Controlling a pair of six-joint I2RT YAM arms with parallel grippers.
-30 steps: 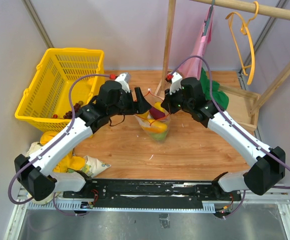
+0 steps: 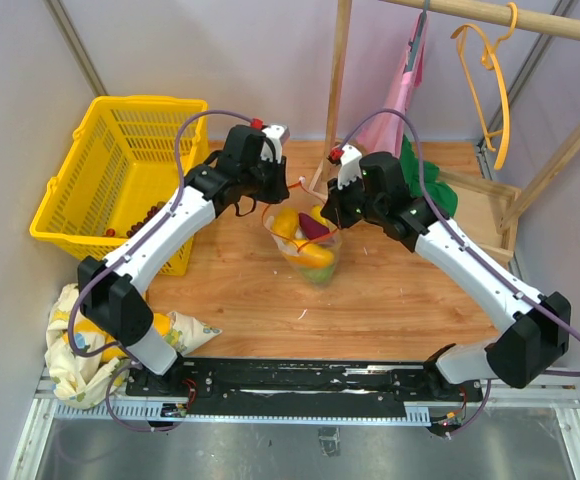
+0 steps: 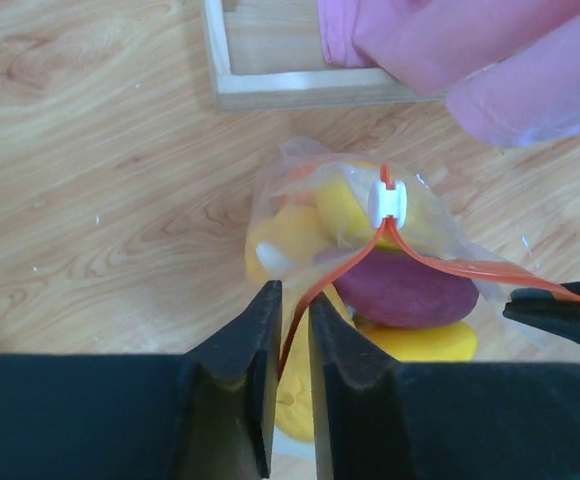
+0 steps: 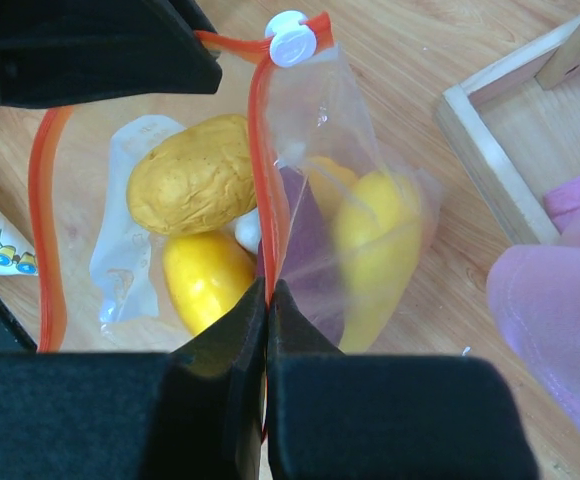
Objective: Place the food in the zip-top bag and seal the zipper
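The clear zip bag with red zipper edges stands on the table, filled with a potato, a purple item and yellow items. A white slider sits on the zipper. My left gripper is at the bag's upper left edge; in its wrist view the fingertips nearly meet at the red zipper strip. My right gripper is shut on the bag's zipper edge at the right side, as its wrist view shows.
A yellow basket holding grapes stands back left. A wooden rack with pink cloth and hangers is at the back right. Cloth bags lie front left. The table's front middle is clear.
My left arm has moved back, away from the bag's middle to its upper left edge, with its gripper rising and turning. The right arm has stayed still.
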